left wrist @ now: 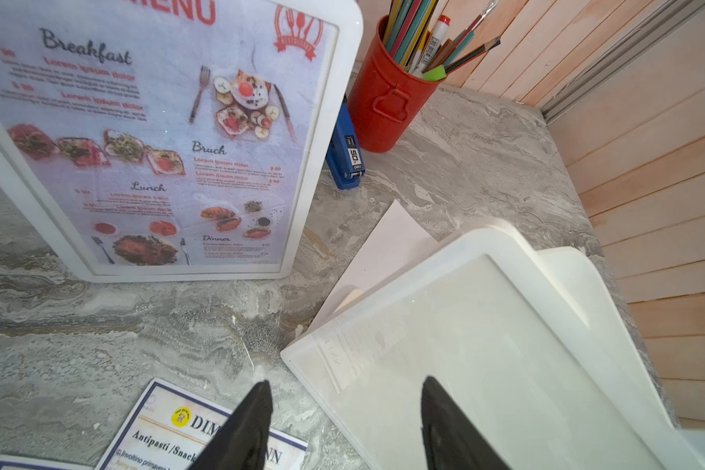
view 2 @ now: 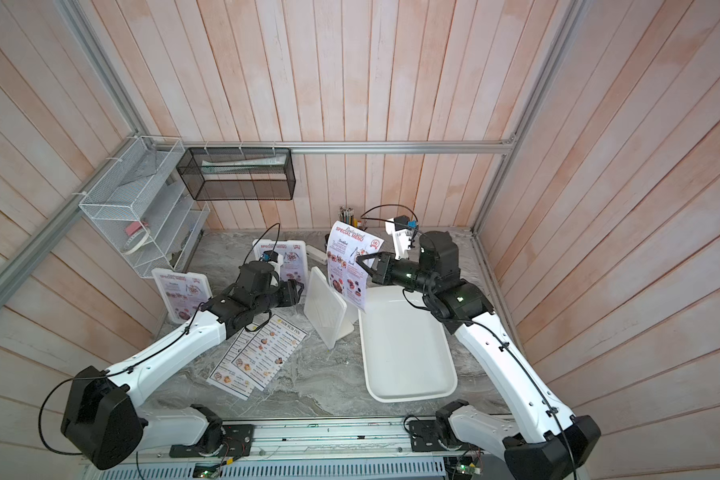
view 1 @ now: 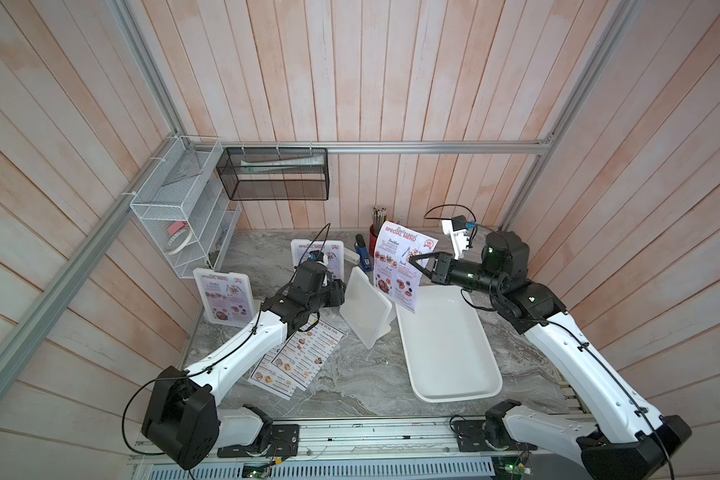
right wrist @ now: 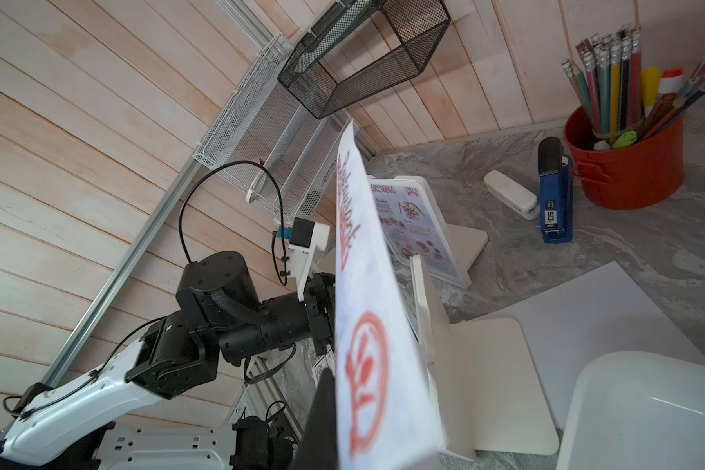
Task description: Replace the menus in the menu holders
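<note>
Shut on the edge of a printed special menu sheet [view 1: 397, 264], my right gripper [view 1: 414, 261] holds it up above the counter; edge-on, the sheet covers much of the right wrist view. An empty white menu holder [left wrist: 478, 352] stands tilted below and left of this sheet. My left gripper is at that holder's left side, its fingers [left wrist: 246, 427] apart with nothing between them; whether they touch the holder cannot be told. Two holders with menus in them, one at the back [left wrist: 172, 156] and one at the far left [view 1: 225, 297], stand upright. Two other menu sheets [view 1: 308, 352] lie flat on the counter.
A white tray [view 1: 449, 393] lies on the right. Behind the empty holder are a blue stapler [right wrist: 554, 196], a red pencil cup [right wrist: 626, 176] and a white sheet [right wrist: 603, 313]. Wire shelves [view 1: 185, 209] and a black mesh basket [view 1: 272, 189] hang on the walls.
</note>
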